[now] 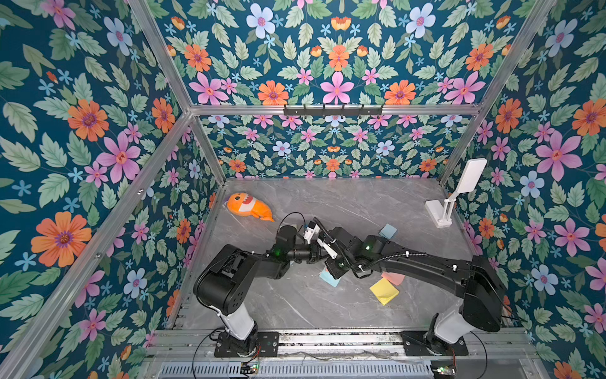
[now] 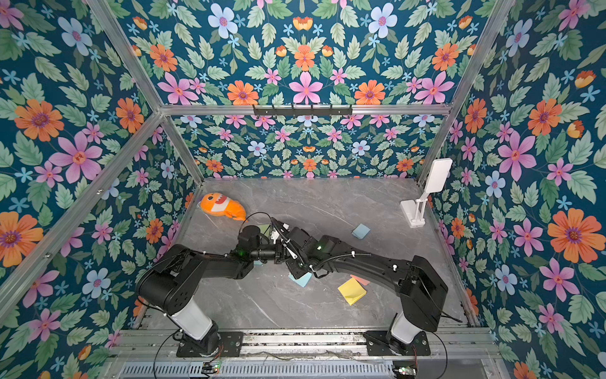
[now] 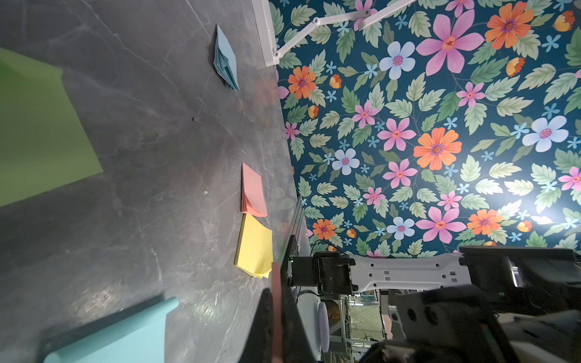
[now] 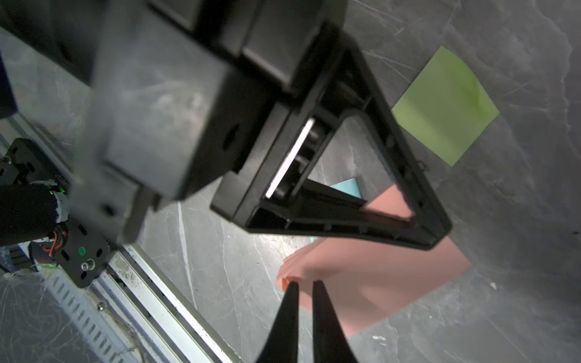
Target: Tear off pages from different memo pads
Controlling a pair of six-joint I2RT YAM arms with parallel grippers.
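Observation:
At the table's centre my two grippers meet over a pink sheet [image 4: 387,272]. My left gripper is shut on it; the sheet shows edge-on as a thin strip between its fingers. In the right wrist view, the left gripper's black finger [image 4: 431,233] lies across this paper, whose near corner is curled in layers. My right gripper is shut, its tips at that corner; whether paper is pinched there is unclear. A yellow pad [image 1: 384,291], a pink pad [image 3: 253,188] and a small blue pad [image 1: 388,231] lie to the right.
A light-blue sheet [image 1: 329,278] rests just below the grippers, and a green sheet [image 4: 446,104] lies beyond them. At the back left sits an orange plush toy [image 1: 247,206]. A white lamp [image 1: 440,211] stands at the back right. The front left table is bare.

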